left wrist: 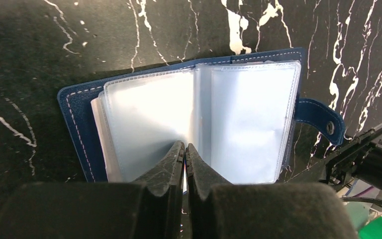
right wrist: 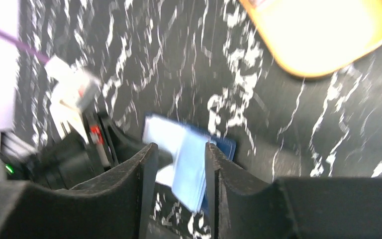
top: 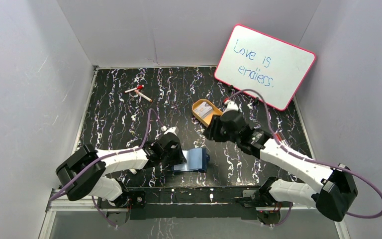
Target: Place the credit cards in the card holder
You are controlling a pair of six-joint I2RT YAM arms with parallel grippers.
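The blue card holder (left wrist: 253, 119) lies spread flat on the dark marbled table, its clear sleeves facing up and its strap sticking out to the right. My left gripper is shut over the left-hand sleeves, nothing showing between its fingertips. From above, that gripper partly covers the holder (top: 195, 158). In a yellow tray (top: 198, 114) behind the holder are pale cards (top: 205, 109). My right gripper hovers near the tray's front edge, its fingers part open with an empty gap between them; the holder shows blurred below.
Two markers (top: 143, 95) lie at the back left. At the back right leans a whiteboard (top: 266, 64) with writing. Several coloured markers at the right are mostly hidden by my right arm. Free table lies left of the tray.
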